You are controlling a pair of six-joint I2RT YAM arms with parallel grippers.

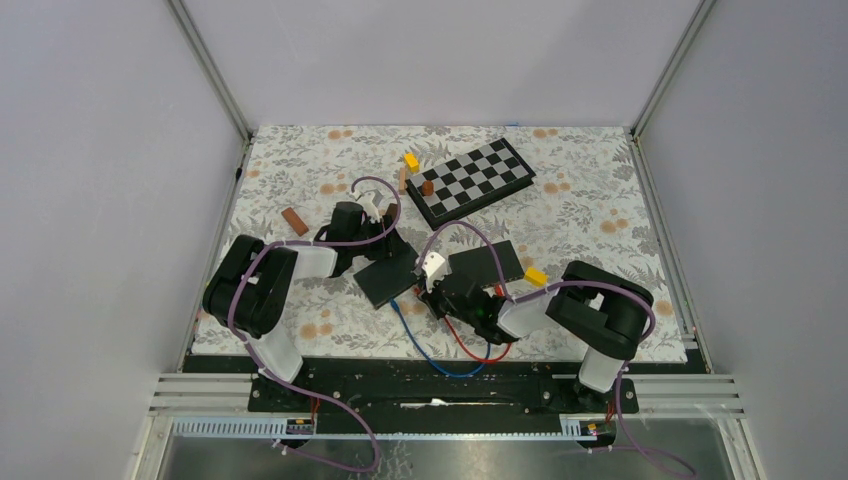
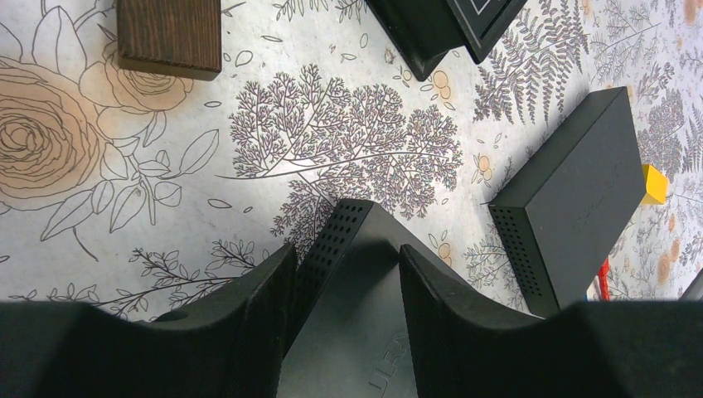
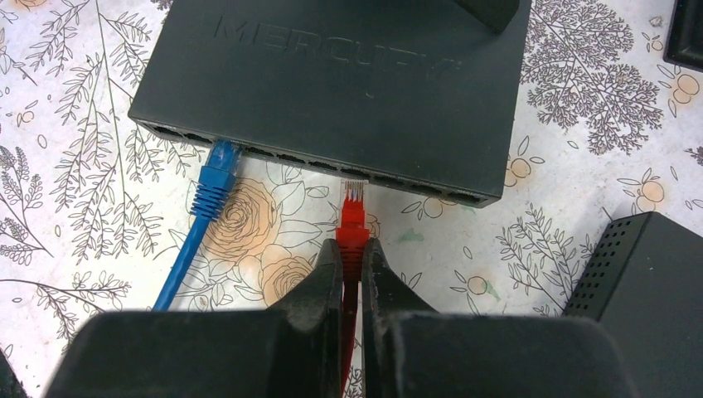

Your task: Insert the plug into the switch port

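Note:
A black switch [image 3: 332,91] lies flat on the table, its row of ports facing the right gripper. Held in my shut right gripper is the red plug [image 3: 353,217], its clear tip right at the edge of a port near the middle of the row; how deep it reaches, I cannot tell. A blue plug [image 3: 217,176] sits in another port further left. My left gripper is shut on the switch's far end, one finger [image 2: 269,290] on the vented side and the other on top.
A second black box [image 2: 572,191] lies to the right, with a yellow block [image 1: 536,276] beside it. Behind stands a checkered board [image 1: 470,180]. A brown block [image 1: 295,221] lies at the left. Blue cable [image 1: 425,355] and red cable loop along the front edge.

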